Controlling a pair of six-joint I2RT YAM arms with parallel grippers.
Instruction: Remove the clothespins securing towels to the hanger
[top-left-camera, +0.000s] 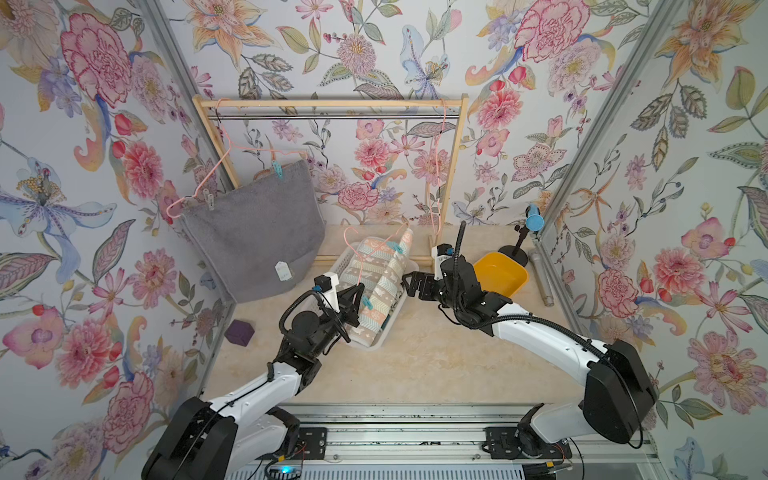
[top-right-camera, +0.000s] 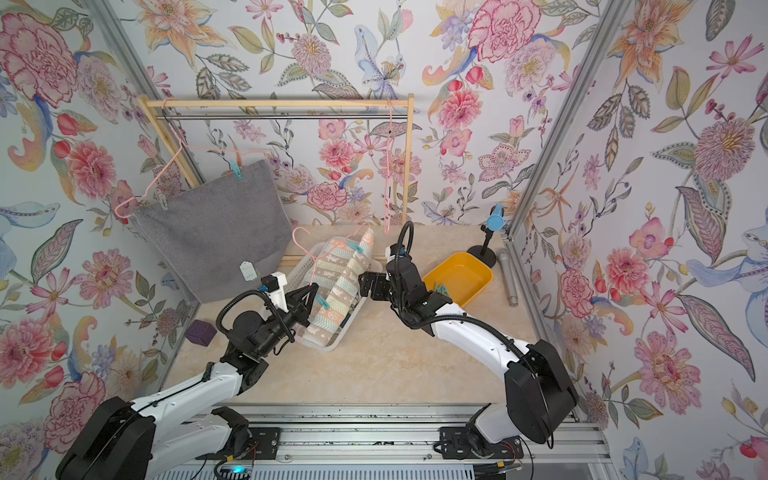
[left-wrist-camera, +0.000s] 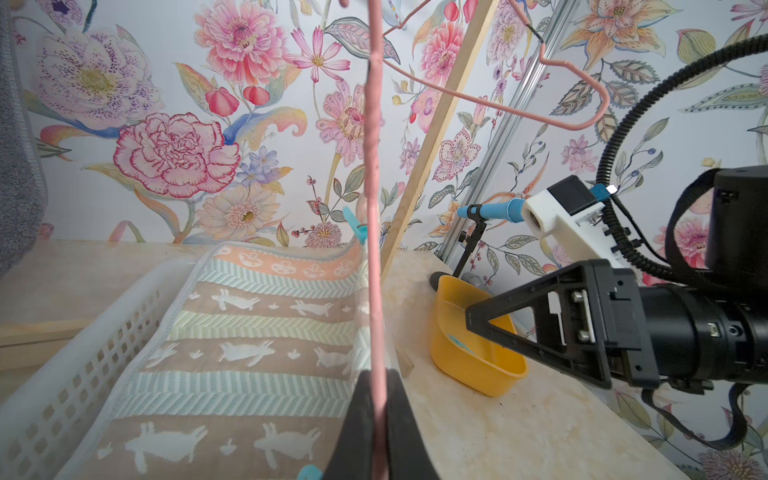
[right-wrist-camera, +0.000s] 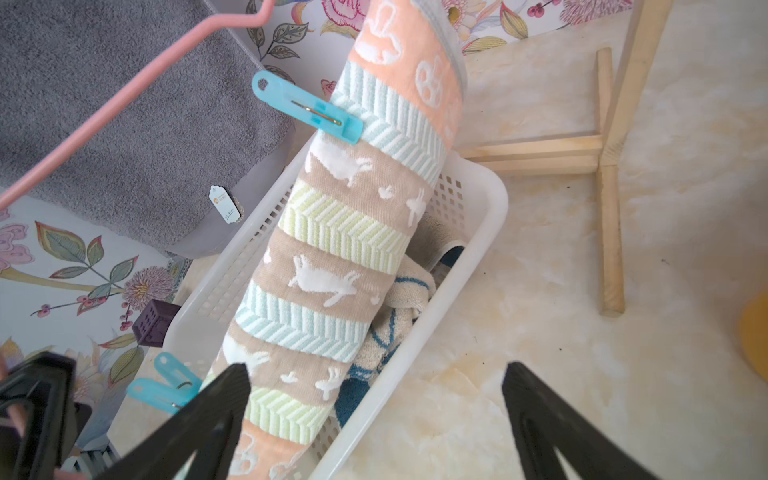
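Note:
A striped towel (right-wrist-camera: 320, 280) with white animal figures hangs over the white basket, folded on a pink wire hanger (left-wrist-camera: 373, 200). Two blue clothespins clip it: the upper clothespin (right-wrist-camera: 308, 106) near its far end and the lower clothespin (right-wrist-camera: 166, 384) at its near end. My left gripper is shut on the hanger's thin pink wire. Open and empty, my right gripper hovers to the right of the towel. A grey towel (top-left-camera: 256, 224) hangs at the left on another hanger, with a blue clothespin (top-left-camera: 277, 169) and a clear clothespin (top-left-camera: 209, 199).
Under the striped towel, the white basket (right-wrist-camera: 400, 384) holds other cloths. At the back right stands a yellow bin (top-left-camera: 504, 276) with something blue inside, beside a stand (top-left-camera: 520, 240). A wooden rack (top-left-camera: 336, 102) spans the back. The front right tabletop is clear.

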